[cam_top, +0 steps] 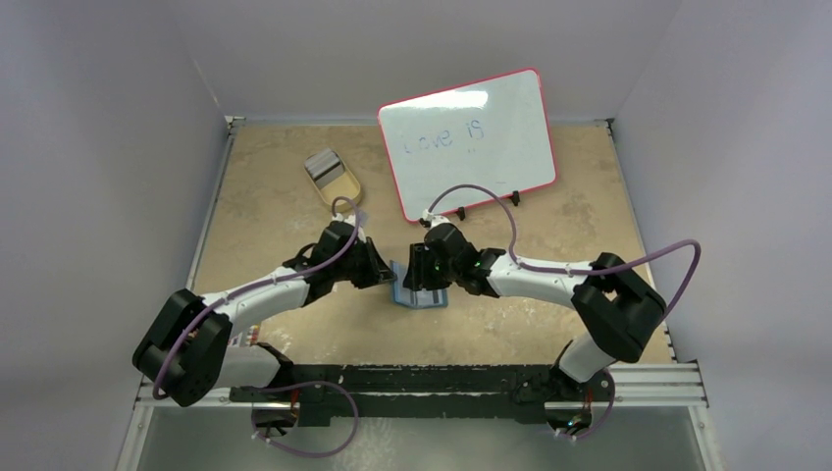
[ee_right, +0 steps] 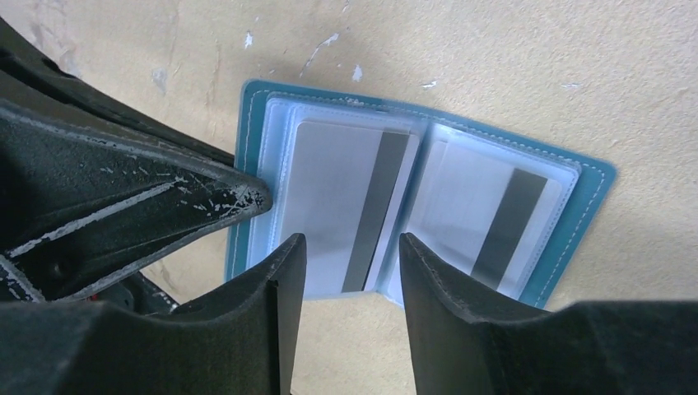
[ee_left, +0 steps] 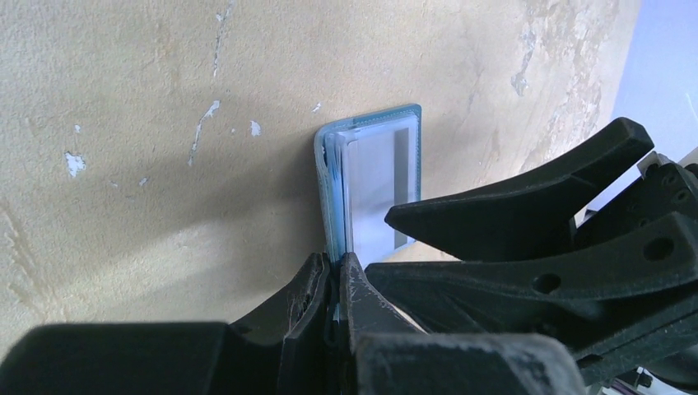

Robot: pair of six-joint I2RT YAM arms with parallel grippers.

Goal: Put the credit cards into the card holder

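Observation:
The blue card holder lies open on the table at the centre, with white cards showing dark stripes in both halves. My left gripper is shut on the holder's edge at its left side. My right gripper hangs over the holder, part open, its fingertips above the left half's card and the middle. In the left wrist view the black right gripper covers a small part of the holder.
A tan tray with grey cards stands at the back left. A whiteboard lies at the back. The table in front of the arms is clear.

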